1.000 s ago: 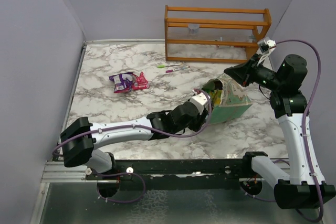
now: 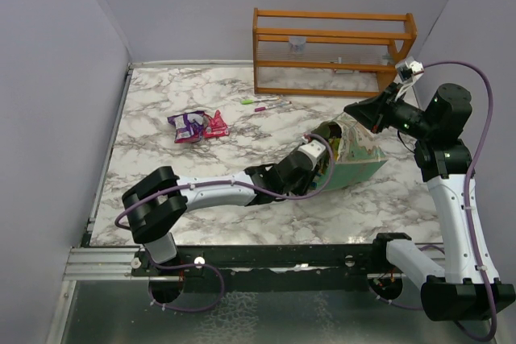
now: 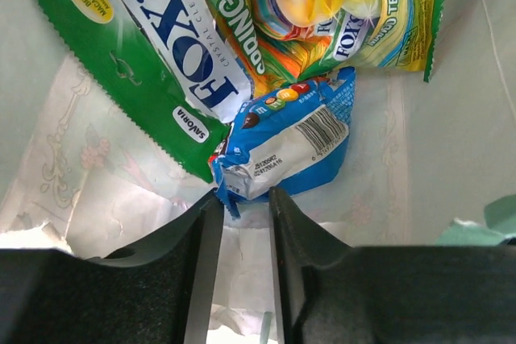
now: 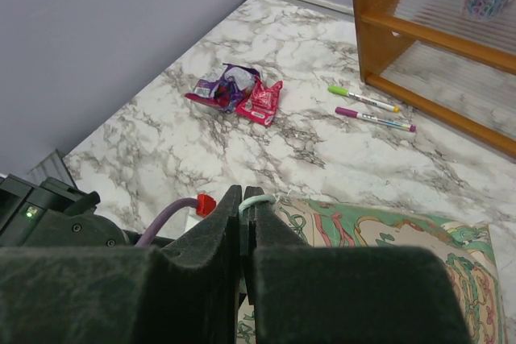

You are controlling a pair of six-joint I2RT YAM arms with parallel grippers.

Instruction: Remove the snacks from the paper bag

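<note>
The paper bag lies on its side at the table's right. My right gripper is shut at its upper edge, a pale thin edge between the fingertips. My left gripper is inside the bag, its fingertips part open at the lower end of a blue snack packet; whether they touch it is unclear. A green Fox's packet and a yellow-green Fox's packet lie deeper inside. Purple and red packets lie out on the table at left.
A wooden rack with a clear cup stands at the back. Two markers lie before it. The marble top has two packets on it at left, beside grey walls.
The left arm has shifted right and slightly up in the top view, with its wrist turning at the bag's mouth. The right arm has not visibly moved.
</note>
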